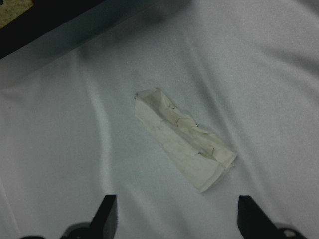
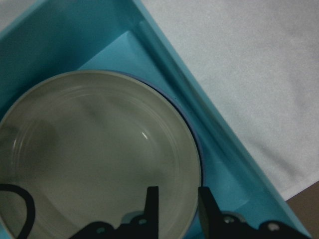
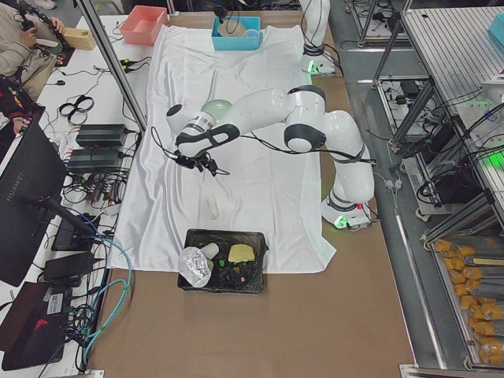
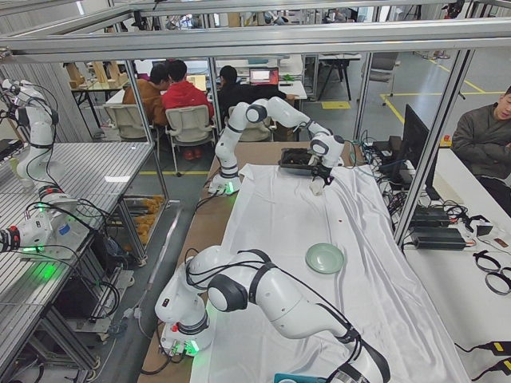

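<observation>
My left gripper [image 3: 201, 165] stands open over the white cloth. Below it lies a crumpled, folded paper wrapper [image 1: 182, 139], with the dark bin's edge at the upper left of the left wrist view. The black bin [image 3: 256, 279] holds a foil-wrapped item [image 3: 194, 268], a white cylinder and a yellow piece [image 3: 241, 253]. My right gripper is open over a blue tub [image 2: 219, 134], with its fingers above a round, pale dish [image 2: 94, 144] inside. A green plate [image 4: 324, 258] lies on the cloth.
A pink bin [image 3: 143, 24] stands on the side table with cables, devices and a monitor [image 3: 27, 205]. The middle of the cloth [image 3: 276, 205] has a green plate on it.
</observation>
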